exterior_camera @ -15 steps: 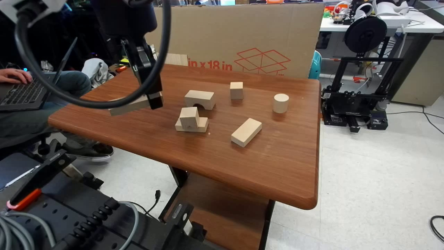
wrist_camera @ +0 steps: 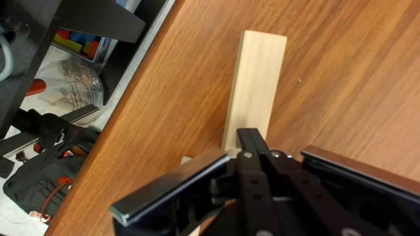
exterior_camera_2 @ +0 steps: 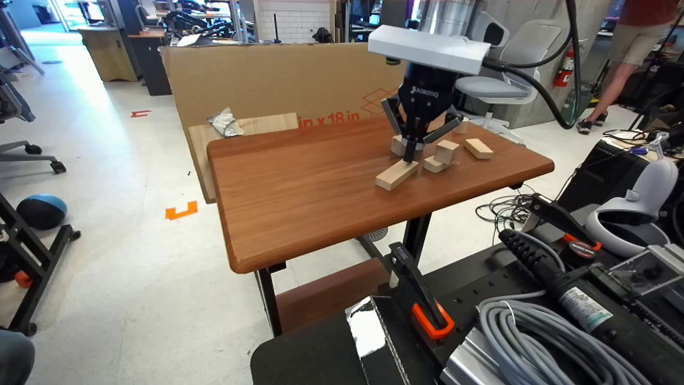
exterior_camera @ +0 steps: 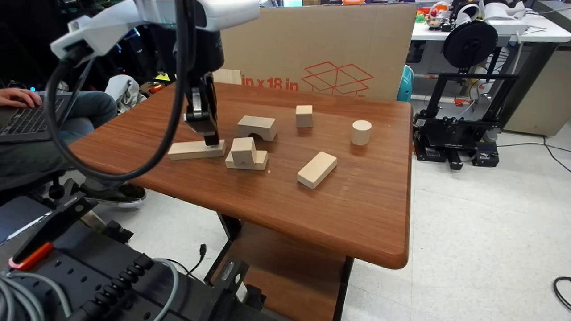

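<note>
A long flat wooden block (exterior_camera: pixel 192 151) lies on the brown table, near its front-left part. My gripper (exterior_camera: pixel 212 140) points down at the block's right end, with its fingers closed together. In the wrist view the fingertips (wrist_camera: pixel 248 135) overlap the near end of the long block (wrist_camera: pixel 258 78), and nothing shows between them. Whether they press on the block's top or hover just over it, I cannot tell. From the second exterior view, the gripper (exterior_camera_2: pixel 409 158) meets the far end of the same block (exterior_camera_2: pixel 395 175).
Right of the long block, a cube (exterior_camera: pixel 243 150) rests on a small flat block (exterior_camera: pixel 260 160). Behind stands an arched block (exterior_camera: pixel 257 127). Further right are another cube (exterior_camera: pixel 304 116), a cylinder (exterior_camera: pixel 361 133) and a flat block (exterior_camera: pixel 316 170). A cardboard sheet (exterior_camera: pixel 321 43) borders the back.
The long block has shifted right and toward the table's front edge, closer to the stacked cube. My gripper has moved right and slightly lower along with its right end. The other blocks have stayed put.
</note>
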